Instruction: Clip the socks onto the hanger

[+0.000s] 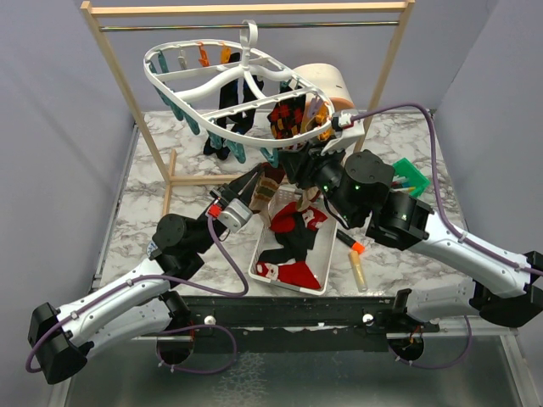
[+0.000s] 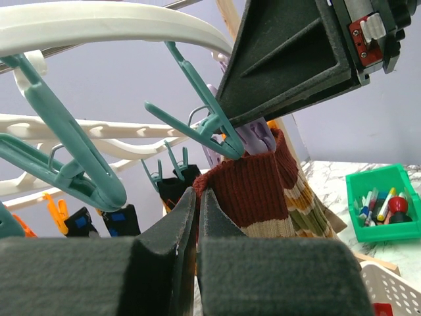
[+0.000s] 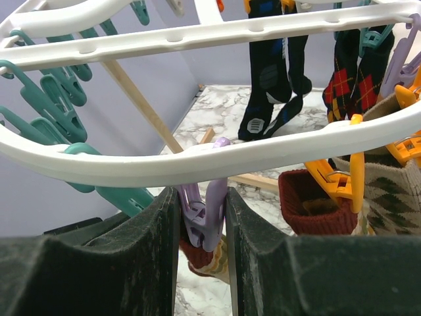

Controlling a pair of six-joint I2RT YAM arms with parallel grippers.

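Observation:
A striped sock with a dark red cuff (image 2: 247, 187) hangs below the white round hanger (image 1: 191, 114). My left gripper is shut on the cuff's near edge. Above that cuff, a purple clip (image 3: 205, 220) hangs from the hanger's rim, and my right gripper is shut on it from both sides. The clip's lower end overlaps the cuff in the left wrist view; whether cloth lies inside its fingers I cannot tell. Another red-cuffed sock (image 3: 319, 204) hangs by an orange clip (image 3: 342, 174). Dark socks (image 3: 270, 72) hang farther back.
Teal clips (image 2: 72, 141) line the rim close to my left gripper. Below the hanger stands a white basket (image 1: 321, 284) with red and dark socks. A green box (image 1: 416, 174) of pens is at the right, near an orange-capped marker (image 1: 349, 241).

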